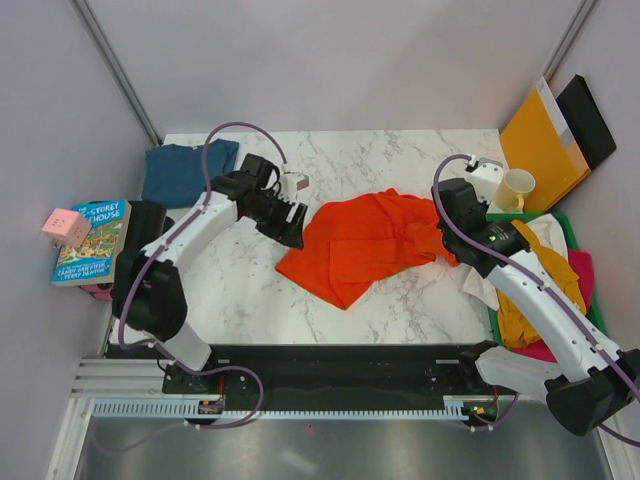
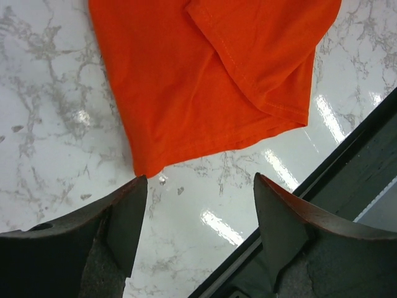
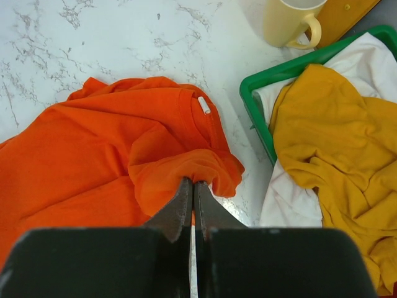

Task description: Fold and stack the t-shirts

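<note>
An orange t-shirt (image 1: 360,250) lies rumpled on the marble table (image 1: 390,320), one panel folded over it. My left gripper (image 1: 297,213) hangs over its left end, open, with the shirt's corner (image 2: 149,161) just beyond one fingertip. My right gripper is shut at the shirt's right end, where a raised bunch of orange cloth (image 3: 177,167) meets the fingertips; whether any is pinched cannot be made out for certain. A folded blue cloth (image 1: 188,172) lies at the back left.
A green basket (image 3: 260,83) of yellow, white and pink cloths stands at the right, beside a mug (image 3: 285,18) and orange board. Books (image 1: 90,240) with a pink box stand at the left. The table's back middle is clear.
</note>
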